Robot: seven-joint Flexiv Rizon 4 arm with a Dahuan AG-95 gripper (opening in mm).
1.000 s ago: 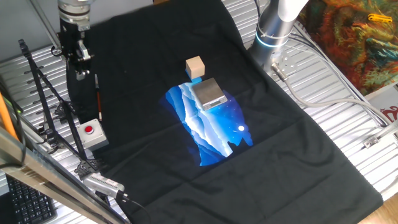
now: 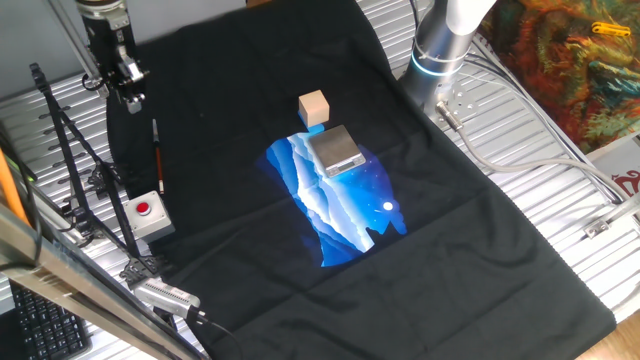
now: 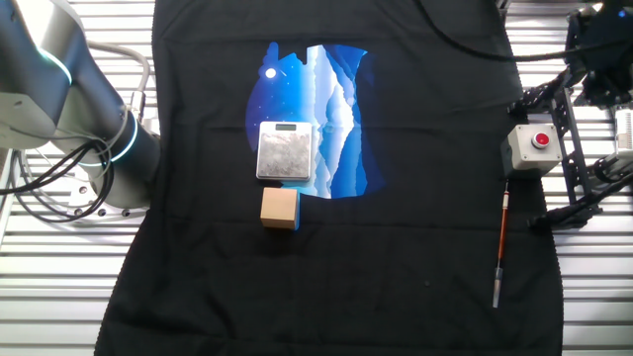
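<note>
My gripper [image 2: 133, 98] hangs at the top left of exterior view 1, above the dark cloth's edge; it is small and dark there, and its fingers cannot be made out. Exterior view 2 does not show it. A wooden cube [image 2: 314, 106] [image 3: 280, 209] stands on the black cloth, well away from the gripper. Beside it, a flat silver scale [image 2: 337, 150] [image 3: 285, 152] lies on a blue mountain picture [image 2: 322, 212] [image 3: 336, 119]. A thin brush-like stick [image 2: 158, 160] [image 3: 502, 242] rests near the cloth's edge, below the gripper in exterior view 1.
A grey box with a red button [image 2: 146, 214] [image 3: 535, 148] sits at the cloth's edge near the stick. Black frame bars [image 2: 90, 160] stand alongside. The robot's base [image 2: 436, 62] [image 3: 124, 158] is on the opposite side. Much of the black cloth [image 2: 450, 290] is bare.
In exterior view 1 my gripper and wrist have shifted up and left, and the gripper's tilt has changed. The cube, scale, stick and button box have stayed put.
</note>
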